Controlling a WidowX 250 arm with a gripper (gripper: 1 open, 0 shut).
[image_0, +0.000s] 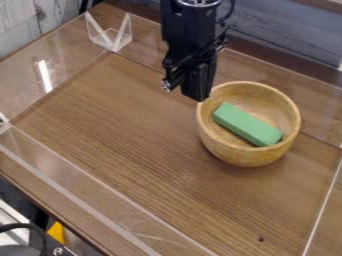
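The black robot arm reaches down from the top middle, and its gripper (186, 88) hangs above the table just left of and behind a round wooden bowl (227, 152). The gripper looks shut, with nothing visible between its fingers, though it is small in view. A green block (246, 123) lies inside the bowl on the right side of the table.
The wooden table (107, 140) is clear across its middle and front. A clear angular object (110, 32) stands at the back left. A wall or rim borders the back, and cables lie at the lower left corner.
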